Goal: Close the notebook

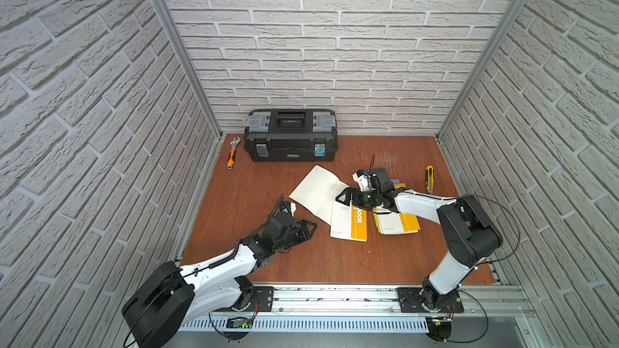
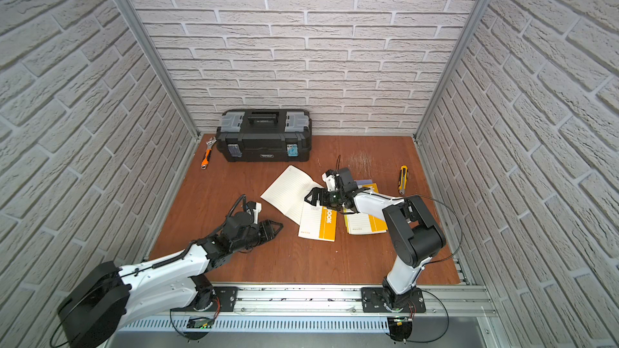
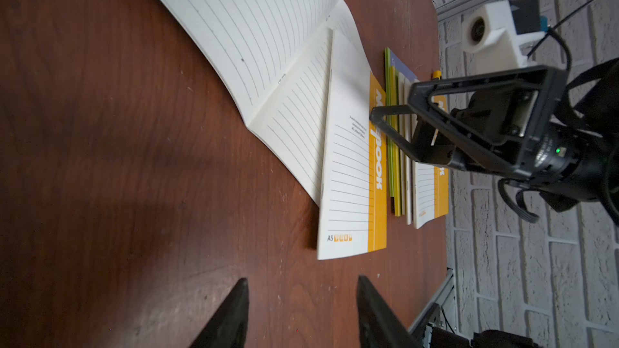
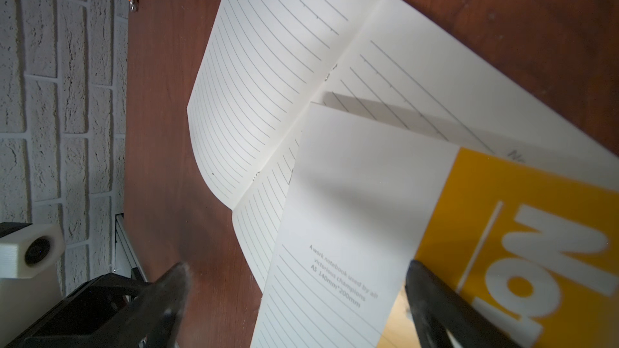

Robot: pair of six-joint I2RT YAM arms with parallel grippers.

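An open notebook [image 1: 315,191] with lined pages lies flat on the table, turned at an angle. A second notebook [image 1: 348,226], closed, with a white and yellow cover, rests across its right-hand page, as the left wrist view also shows. Over that closed notebook hovers my right gripper, its fingers wide apart; the right wrist view shows nothing gripped between them. My left gripper is over bare wood, nearer the front edge and left of both notebooks. Its fingers stand apart with only table visible between them.
Several stacked notebooks [image 1: 397,221] lie to the right, partly behind the right arm. A black toolbox [image 1: 290,148] stands at the back, with an adjustable wrench [image 1: 232,152] to its left. A yellow utility knife [image 1: 429,179] lies far right. The left side of the table is clear.
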